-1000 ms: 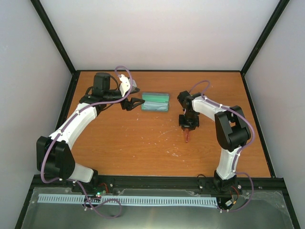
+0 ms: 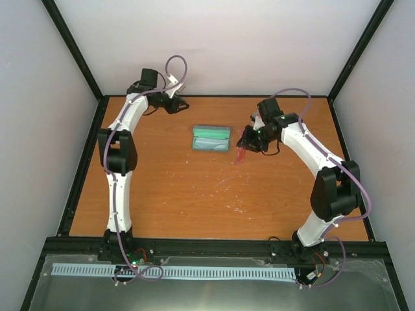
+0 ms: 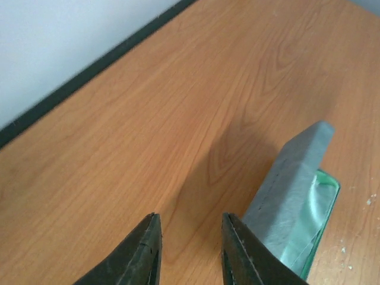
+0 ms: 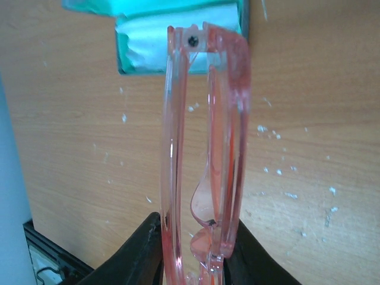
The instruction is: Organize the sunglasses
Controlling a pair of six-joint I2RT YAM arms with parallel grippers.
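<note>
A green-lined case (image 2: 211, 144) lies open at the middle back of the table; in the left wrist view its grey lid (image 3: 285, 190) stands up, and in the right wrist view its pale lining (image 4: 142, 41) shows. My right gripper (image 2: 241, 144) is shut on pink, clear-framed folded sunglasses (image 4: 231, 136), held upright in that wrist view just in front of the case, at its right. My left gripper (image 2: 183, 103) is at the back left, above and left of the case, open with nothing between its fingers.
The wooden table (image 2: 162, 188) is clear at front and left, with small white flecks near the middle. A back wall and dark edge rail (image 3: 59, 95) border the far side.
My right gripper has moved back and left with the sunglasses, closer to the case. My left gripper has moved back toward the rear edge.
</note>
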